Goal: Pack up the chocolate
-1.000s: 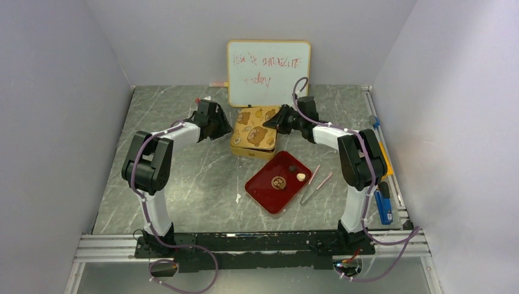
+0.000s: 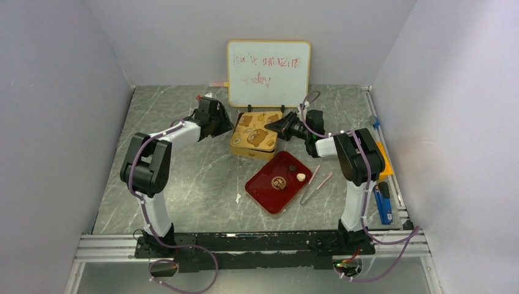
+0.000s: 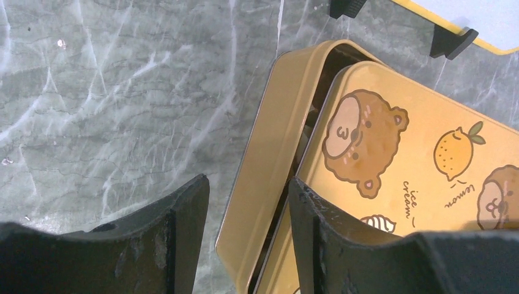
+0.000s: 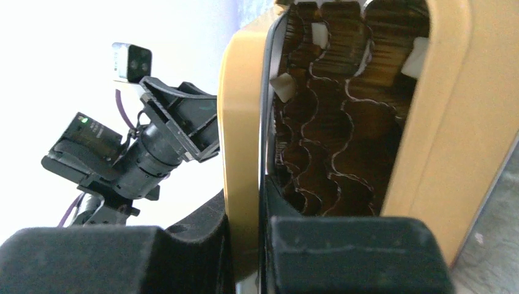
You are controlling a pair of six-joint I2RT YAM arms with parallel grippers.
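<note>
The yellow box stands at the table's back middle. Its bear-printed lid lies tilted over it, with a gap along the left side. In the right wrist view, my right gripper is shut on the edge of the lid, held above the box wall. Inside, a brown tray holds a few pale pieces. My left gripper is part open at the box's left wall, nothing gripped between its fingers. On the red tray lie a round brown piece, a white piece and a dark one.
The whiteboard stands right behind the box. Tongs lie right of the red tray, a blue tool at the right edge. A white scrap lies left of the tray; the table's left front is clear.
The right gripper has moved slightly right and lower with the lid's right side, opening a gap at the box's left. My left gripper has shifted slightly toward the box.
</note>
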